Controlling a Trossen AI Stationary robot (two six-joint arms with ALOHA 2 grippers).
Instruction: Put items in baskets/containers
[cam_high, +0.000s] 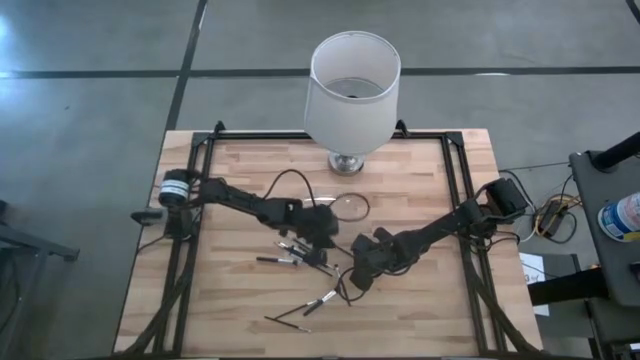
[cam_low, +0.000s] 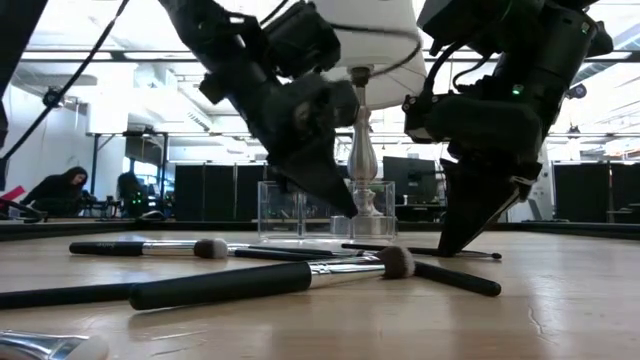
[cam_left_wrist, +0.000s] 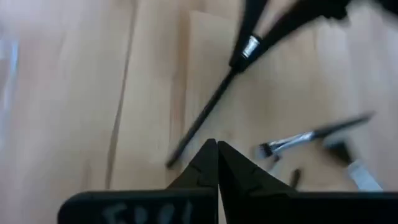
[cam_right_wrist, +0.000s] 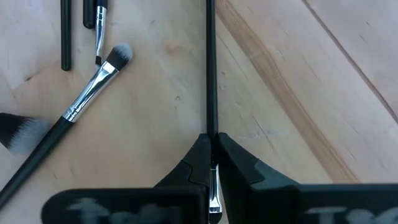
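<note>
My right gripper is shut on a thin brush (cam_right_wrist: 211, 74), its black handle running forward and its silver ferrule behind the fingertips. The low view shows that right gripper's tip down by the tabletop. My left gripper is shut with nothing between its fingers; in the low view it hangs above the brushes, left of the right gripper. Several loose makeup brushes lie on the wood, among them a thick-handled brush (cam_low: 225, 285) and a fluffy-tipped brush (cam_right_wrist: 90, 93). A clear divided container (cam_low: 279, 212) stands behind them.
A white-shaded lamp (cam_high: 352, 95) stands at the table's back edge. Black frame rails (cam_high: 460, 200) border the workspace. Bare wood (cam_high: 400, 325) stretches across the front right. Both arms are close together in the middle.
</note>
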